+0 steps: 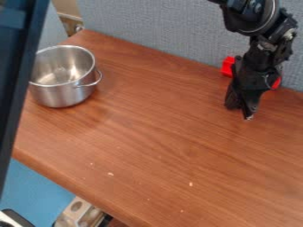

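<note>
My gripper (246, 108) hangs at the back right of the wooden table, low over its surface, fingers pointing down and looking shut, with nothing visible between them. A red object (228, 66) lies behind it against the back wall, partly hidden by the gripper and showing on both sides of it. A steel pot (62, 89) with side handles stands at the left of the table.
The middle and front of the wooden table (166, 160) are clear. A grey panel wall (154, 27) runs along the back. A dark vertical post crosses the left edge of the view, with blue surface below the table's edge.
</note>
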